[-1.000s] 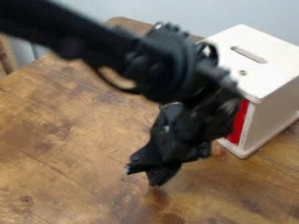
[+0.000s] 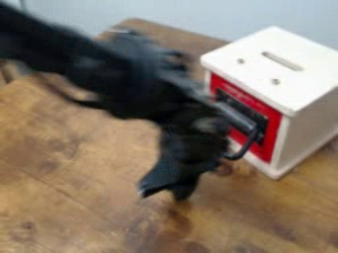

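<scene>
The black robot arm reaches in from the upper left, and its gripper [image 2: 175, 186] points down low over the wooden table, left of and in front of a white wooden box [image 2: 279, 69]. The arm is motion-blurred, so the state of the fingers is unclear. The box has a slot and small holes on top, a red front panel [image 2: 264, 148] and a dark fitting on that panel, partly behind the arm.
The wooden table [image 2: 66, 178] is bare across the left and foreground. A pale wall stands behind the box, and the table's back edge runs along the upper left.
The arm has swung left, exposing more of the box's red front. Over the last second the arm's upper part has dropped and shifted left.
</scene>
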